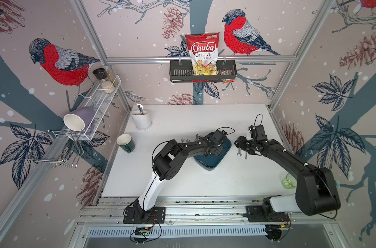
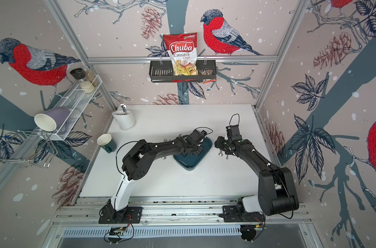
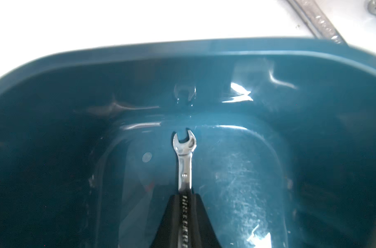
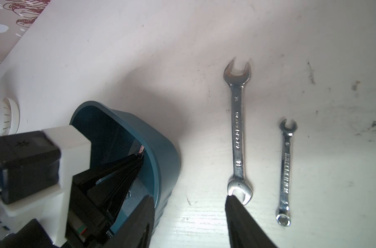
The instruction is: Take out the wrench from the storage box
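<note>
A blue storage box (image 1: 208, 163) sits mid-table, with my left gripper reaching down into it. In the left wrist view a silver wrench (image 3: 184, 148) lies on the box floor, its shaft between or directly under the dark fingertips; whether they grip it is unclear. My right gripper hangs open right of the box (image 4: 167, 157). Near it, a larger wrench (image 4: 236, 124) and a smaller one (image 4: 285, 169) lie on the table, neither held.
More wrenches (image 3: 318, 20) lie left of and behind the box. A green mug (image 1: 126, 142) and white utensil holder (image 1: 140, 122) stand at left, a green glass (image 1: 287, 181) at front right. The front middle is clear.
</note>
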